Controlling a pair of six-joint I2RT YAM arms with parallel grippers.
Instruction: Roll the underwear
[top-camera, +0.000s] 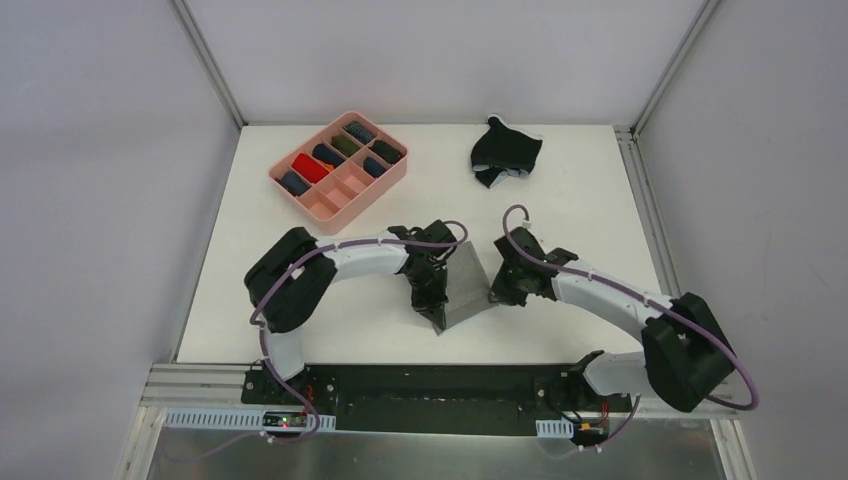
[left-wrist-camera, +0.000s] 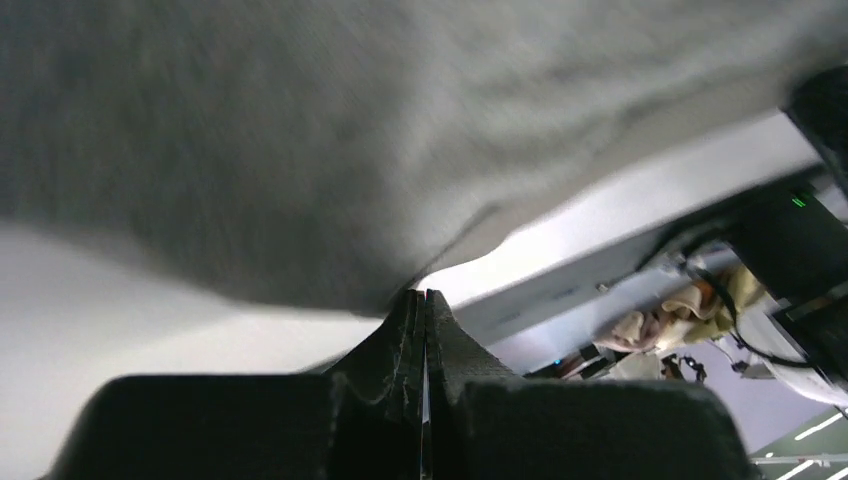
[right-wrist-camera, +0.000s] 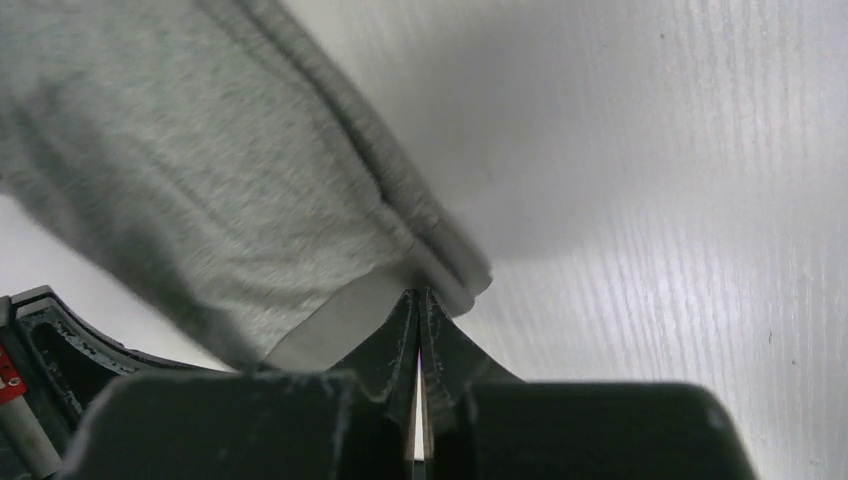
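A grey folded piece of underwear (top-camera: 468, 275) lies between my two grippers on the white table, also filling much of the left wrist view (left-wrist-camera: 300, 130) and the right wrist view (right-wrist-camera: 200, 170). My left gripper (top-camera: 440, 322) is shut at its front-left corner, fingertips (left-wrist-camera: 405, 340) against the underwear's edge; whether any fabric is pinched is unclear. My right gripper (top-camera: 496, 298) is shut at the front-right corner, its fingertips (right-wrist-camera: 400, 350) at the layered edge of the underwear, with no fabric clearly between them.
A pink divided box (top-camera: 355, 205) with several rolled garments stands at the back left. A black garment (top-camera: 505, 150) lies at the back right. The table is clear at the front left and right of the underwear.
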